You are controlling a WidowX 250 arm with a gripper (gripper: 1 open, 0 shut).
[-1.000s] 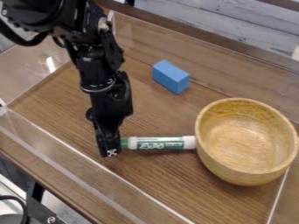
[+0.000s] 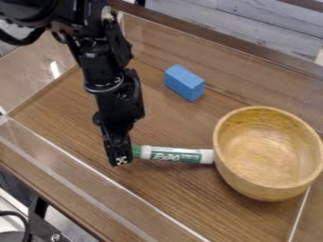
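Note:
My black gripper [image 2: 120, 154] reaches down from the upper left to the wooden table, shut on the left end of a white tube with green label and green end [image 2: 177, 154]. The tube lies on the table, its right end beside the tan bowl [image 2: 266, 184]. The fingertips are dark and partly hard to make out.
A blue block [image 2: 184, 82] stands behind, right of the arm. The bowl takes up the right side. The table [image 2: 151, 203] is bare in front and at the left, with its edge along the lower left. A cable shows at the bottom left corner.
The gripper, tube, bowl and block look almost unmoved; at most the arm has shifted very slightly.

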